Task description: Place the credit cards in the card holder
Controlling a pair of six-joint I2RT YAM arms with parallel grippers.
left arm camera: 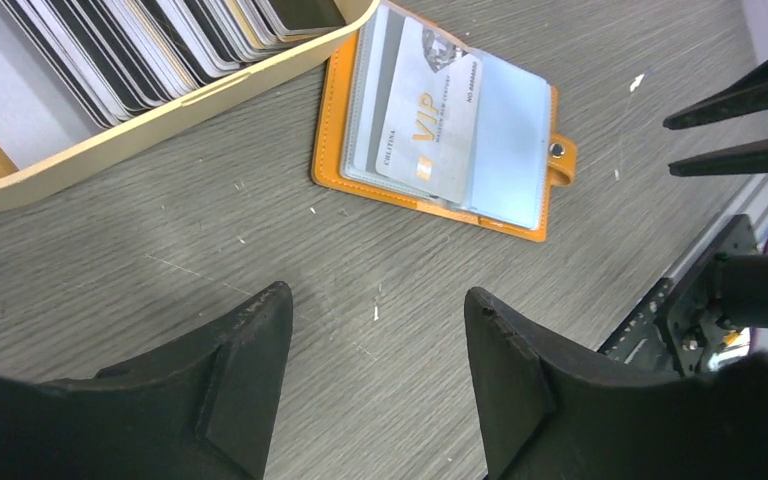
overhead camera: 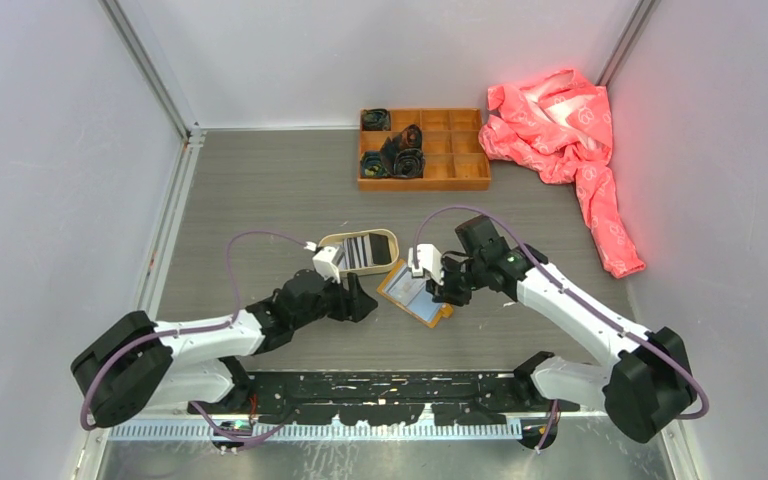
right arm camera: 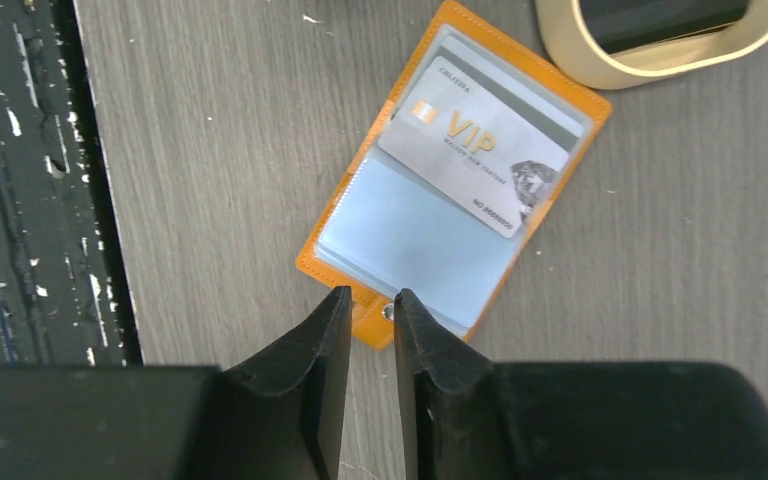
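An orange card holder with clear sleeves lies on the table, a silver VIP card on its upper part; it also shows in the left wrist view [left arm camera: 430, 120]. A cream container [left arm camera: 240, 83] beside it holds a row of cards [left arm camera: 160, 50]. My left gripper stands open left of the holder, nothing between its fingers. My right gripper is over the holder's strap end, fingers part open with a narrow gap, nothing visible held.
A wooden compartment tray [overhead camera: 460, 180] with dark rolled items stands at the back. Red fabric [overhead camera: 550, 130] lies at the back right. Bare table is at the left.
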